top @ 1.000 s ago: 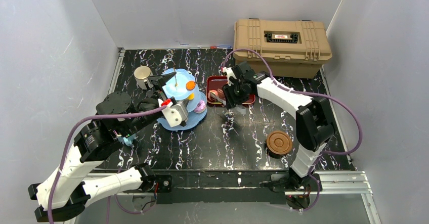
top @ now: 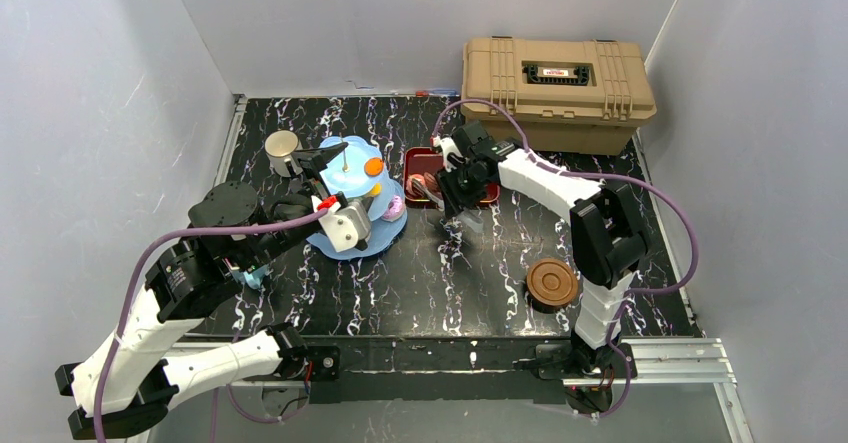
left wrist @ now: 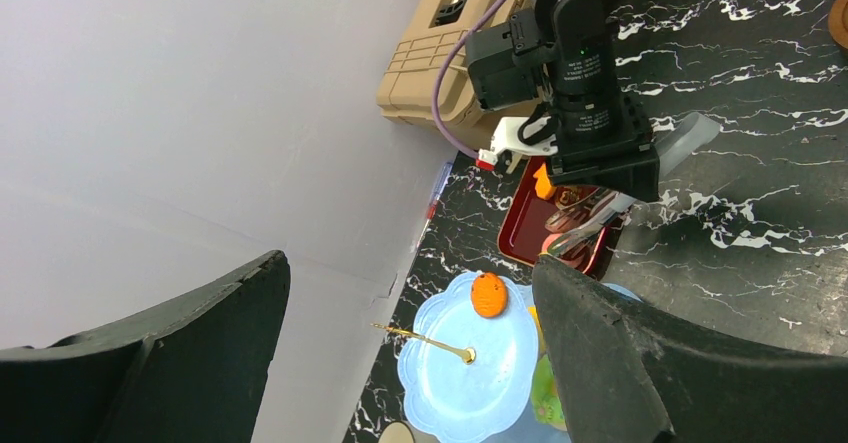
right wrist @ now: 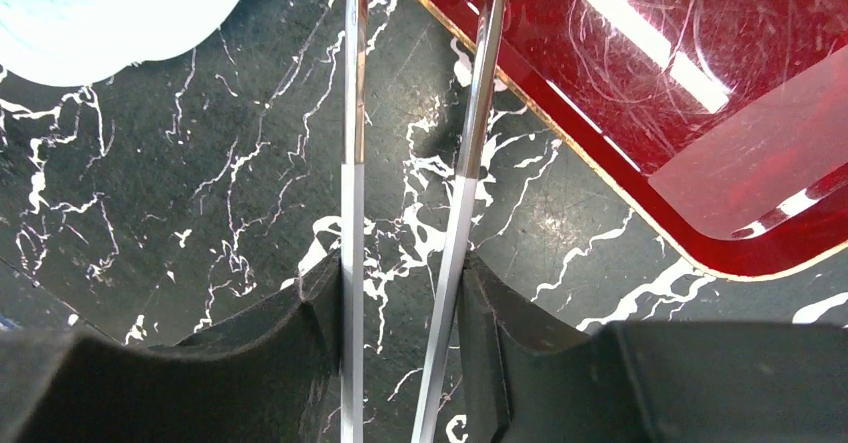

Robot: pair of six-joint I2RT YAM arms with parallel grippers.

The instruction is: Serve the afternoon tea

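My right gripper is shut on the clear handles of metal tongs (right wrist: 352, 203). The tongs reach out of the right wrist view at the top. In the left wrist view their tips (left wrist: 570, 238) are over the red tray (left wrist: 517, 225), close to a pinkish food piece; whether they pinch it I cannot tell. A light-blue tiered stand (top: 338, 180) is left of the tray. An orange piece (top: 374, 167) sits on its upper plate, a pink piece (top: 394, 209) on the lower one. My left gripper is open above the stand, empty.
A tan case (top: 550, 103) fills the back right. A cream cup (top: 281, 144) is at the back left, a brown-lidded round container (top: 551, 282) at the front right. The front middle of the dark marbled table is clear.
My right arm and the tongs have moved slightly left. The red tray has slid a little left too, and the stand has shifted very slightly the same way. The left arm stays still.
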